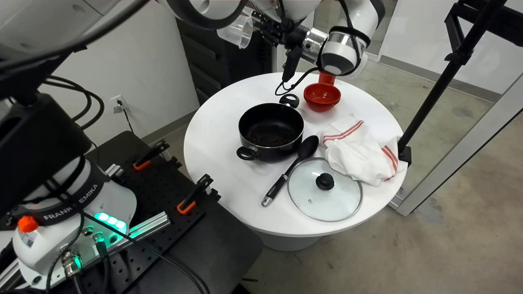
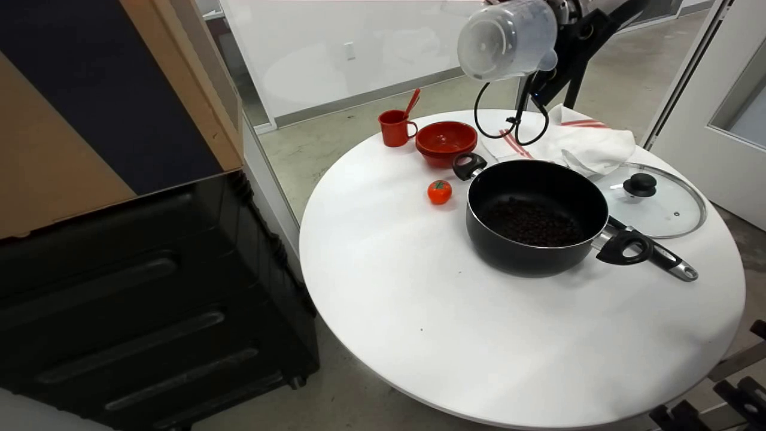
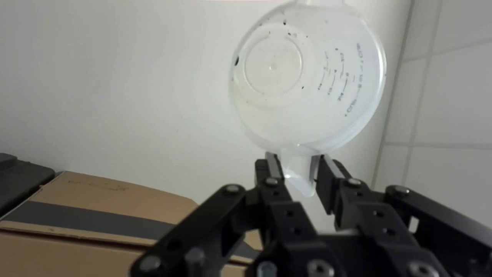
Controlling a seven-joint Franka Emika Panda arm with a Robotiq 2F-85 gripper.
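Note:
Held in my gripper is a clear plastic measuring cup; the fingers are shut on its handle. A few dark specks cling inside it, otherwise it looks empty. In exterior view 2 the cup is tipped on its side, high above the table's far part. Exterior view 1 shows the cup at the upper edge, left of the wrist. Below and apart from it stands a black pot with dark beans covering its bottom.
Around the pot lie a glass lid, a black spoon, a white towel, red bowls, a red mug and a tomato. The near part of the table is clear.

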